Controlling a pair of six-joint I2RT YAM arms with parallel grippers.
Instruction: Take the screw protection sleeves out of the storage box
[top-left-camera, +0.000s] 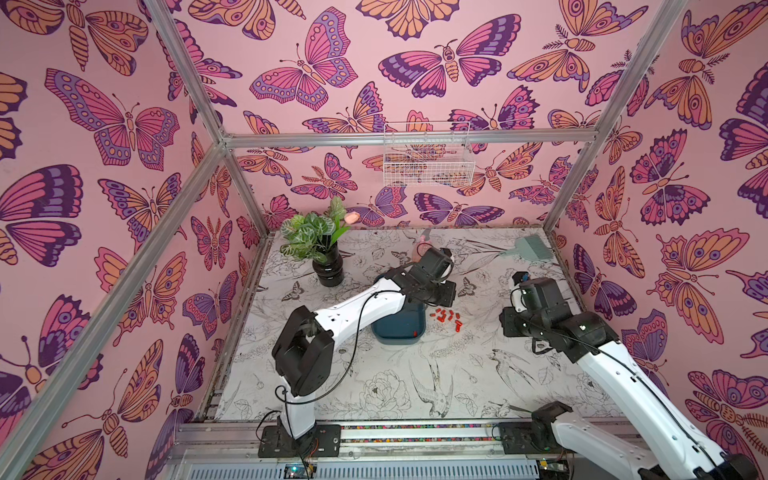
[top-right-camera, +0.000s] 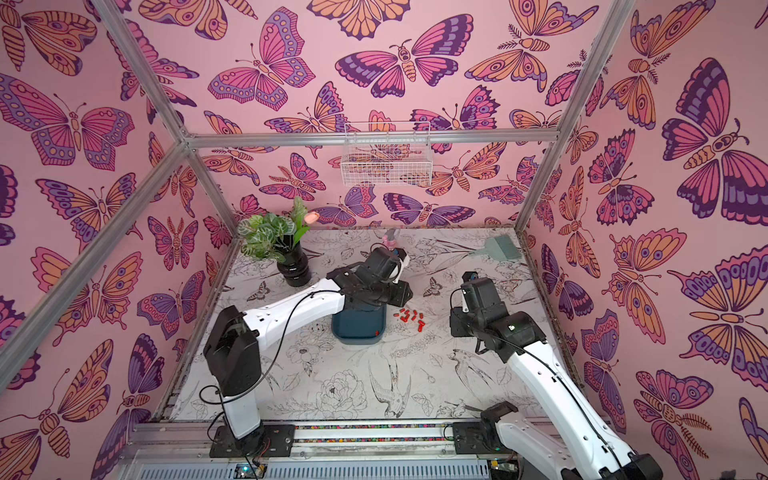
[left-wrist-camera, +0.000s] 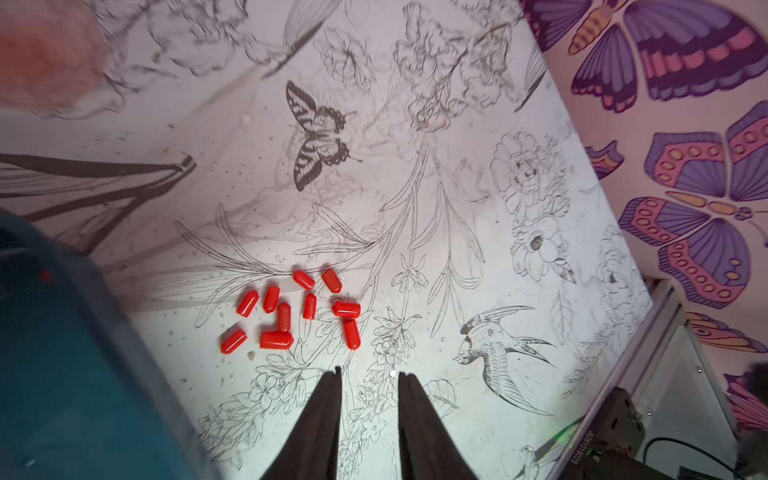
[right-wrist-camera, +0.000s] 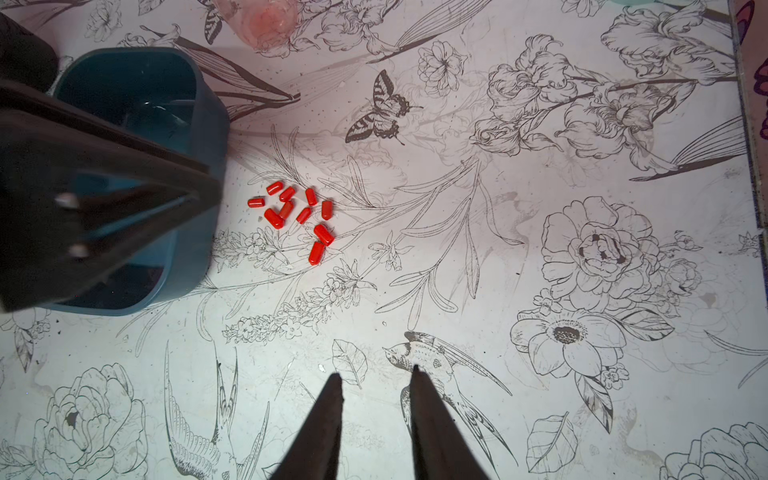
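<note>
Several small red sleeves (left-wrist-camera: 277, 340) lie loose on the table just right of the dark blue storage box (right-wrist-camera: 209, 160). One more red sleeve (top-left-camera: 415, 333) shows inside the box at its front right. My left gripper hangs above the table just right of the box, by the red sleeves, its fingers parted with nothing between them; its arm hides part of the box in both top views. Off to the right of the sleeves, over bare table, my right gripper also has a gap between its fingers and holds nothing.
A black vase with a plant (top-left-camera: 328, 268) stands at the back left. Behind the box is a pink bottle (right-wrist-camera: 268, 20), and a green dustpan-like thing (top-left-camera: 529, 249) lies at the back right. The table's front middle is free.
</note>
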